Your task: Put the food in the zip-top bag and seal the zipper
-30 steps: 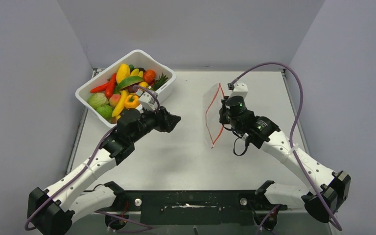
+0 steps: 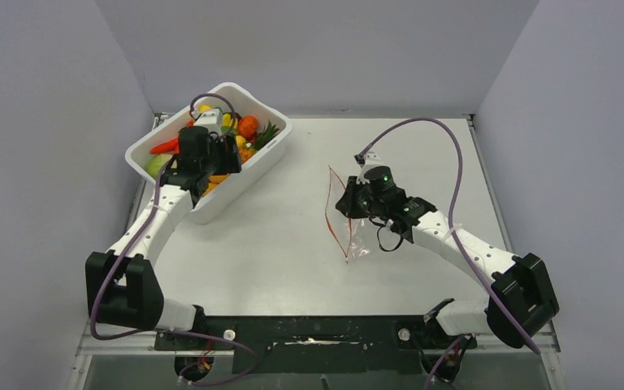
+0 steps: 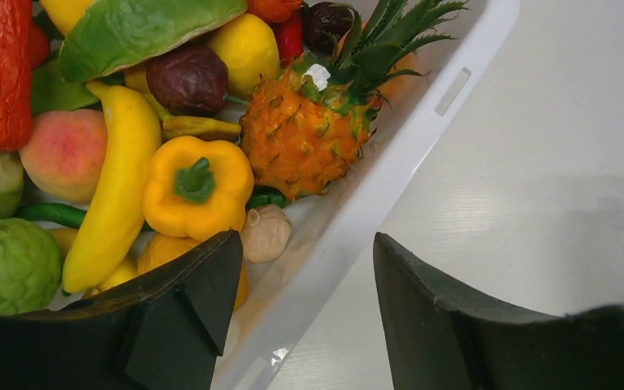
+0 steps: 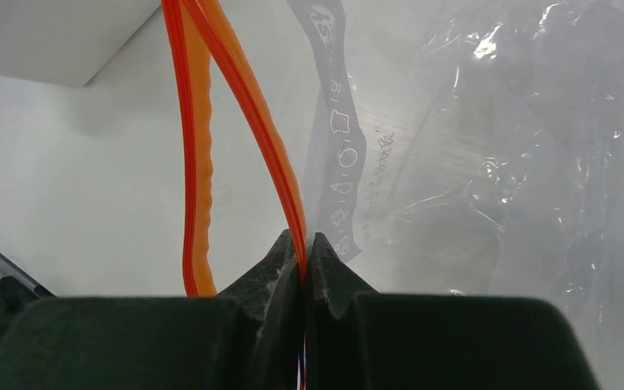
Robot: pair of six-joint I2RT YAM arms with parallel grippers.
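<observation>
My right gripper is shut on one orange zipper edge of the clear zip top bag [image 4: 487, 154]. The bag's mouth gapes, its two orange strips [image 4: 198, 162] standing apart, and its clear body trails to the right of the fingers. In the top view the bag's orange mouth [image 2: 330, 219] is near the middle of the table. My left gripper stands open over the right-hand side of the food bin, nothing between its fingers. Below it show a yellow bell pepper [image 3: 231, 175], a garlic bulb [image 3: 266, 232], a banana [image 3: 112, 179] and a pineapple [image 3: 305, 134].
The white bin [image 2: 272, 158] holds several toy fruits and vegetables at the back left; its wall [image 3: 382, 179] runs between the left fingers in view. A peach [image 3: 65, 154] and a green cabbage [image 3: 8, 264] lie farther left. Bare table [image 2: 260, 252] separates bin and bag.
The left arm has swung left and back from open table to over the bin. The right gripper, still gripping the bag, has moved left and toward the front, and the bag with it.
</observation>
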